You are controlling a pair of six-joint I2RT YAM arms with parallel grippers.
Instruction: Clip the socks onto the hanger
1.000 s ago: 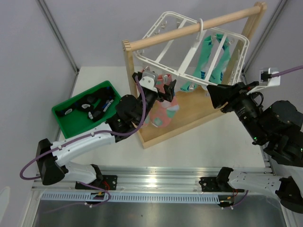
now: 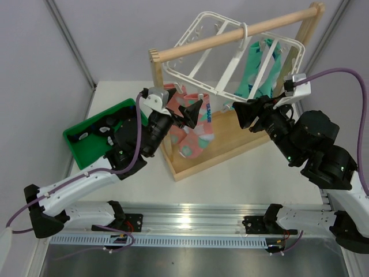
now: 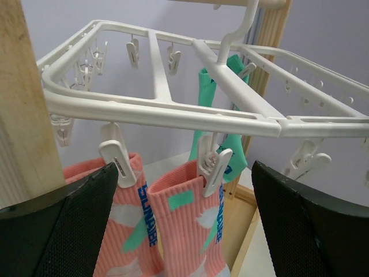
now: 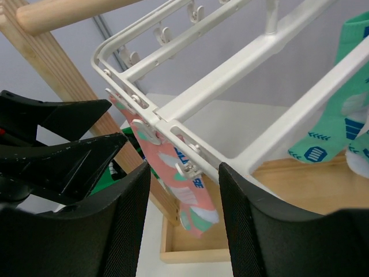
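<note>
Two pink patterned socks [image 2: 199, 124] hang at the left of the white hanger [image 3: 190, 118]. In the left wrist view, one clip [image 3: 118, 161] grips the rim of the left pink sock [image 3: 124, 225], and another clip [image 3: 213, 164] holds the nearer pink sock [image 3: 184, 219]. Teal socks [image 2: 259, 69] hang from the hanger's far right side. My left gripper [image 2: 187, 107] stands open before the pink socks, its fingers apart with nothing held between them. My right gripper [image 2: 248, 112] is open and empty just below the hanger's front bar.
A green bin [image 2: 86, 153] with several dark socks [image 2: 109, 127] lies at the left. The wooden stand [image 2: 230, 153] carries the hanger from its top rod [image 2: 242, 32]. White table is clear in front of the stand.
My left gripper has drawn back to the left and down from the pink socks, which now show more fully. The right gripper has shifted slightly left.
</note>
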